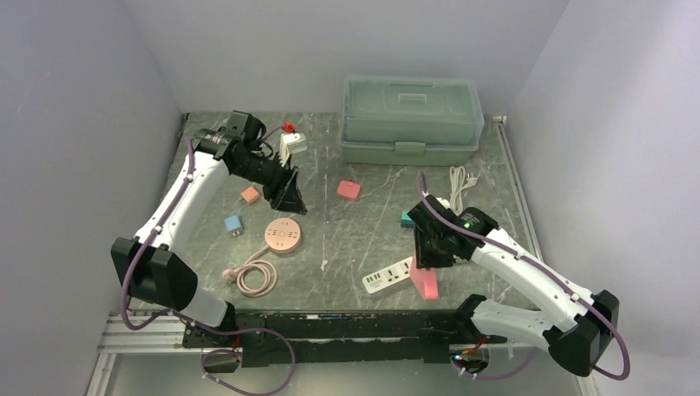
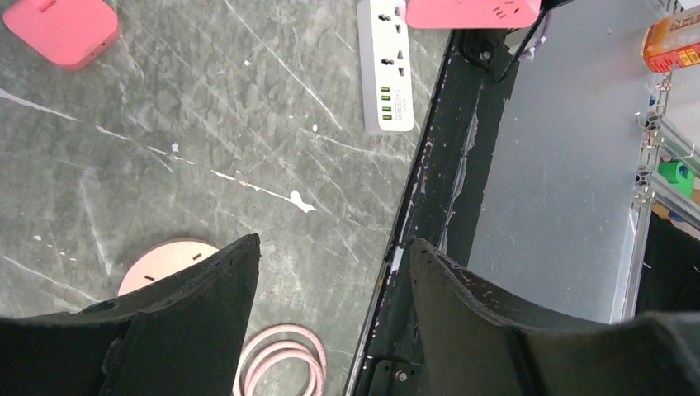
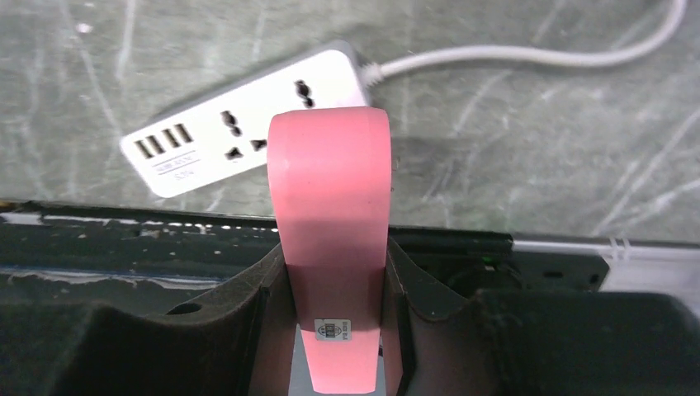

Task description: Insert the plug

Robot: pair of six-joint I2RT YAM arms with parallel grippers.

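My right gripper [image 1: 424, 256] is shut on a pink wedge-shaped piece [image 3: 330, 173], its fingers pressed to both sides in the right wrist view. The piece stands on edge above the white power strip [image 1: 385, 276], hiding its cable end in the top view; whether they touch I cannot tell. Over the left half of the table my left gripper is open and empty, its fingers [image 2: 219, 285] well apart. Below it to the left lies a round pink socket [image 1: 283, 236]. Small plugs lie around: blue [image 1: 234, 224], orange [image 1: 251, 195], teal [image 1: 407, 219].
A red block [image 1: 348, 190] lies mid-table. The lidded green box [image 1: 410, 124] stands at the back right, with a coiled white cable [image 1: 459, 188] in front of its right end. A coiled pink cord [image 1: 257, 279] is at front left. The table's centre is clear except for the red block.
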